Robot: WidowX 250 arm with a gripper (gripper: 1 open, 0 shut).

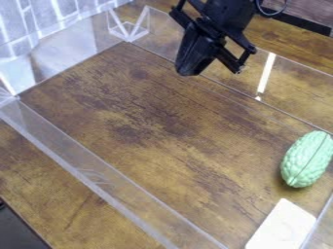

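My black gripper (196, 60) hangs at the top centre over the back of the wooden work area, pointing down-left; it looks shut, with nothing visible between its fingers. A pale green ribbed oval object (306, 159) lies on the wood at the right, well apart from the gripper.
Clear plastic walls (92, 190) border the wooden floor (156, 136). A white flat piece (279, 226) sits at the bottom right. A whitish translucent curtain or sheet (39, 24) is at the top left. The middle of the floor is clear.
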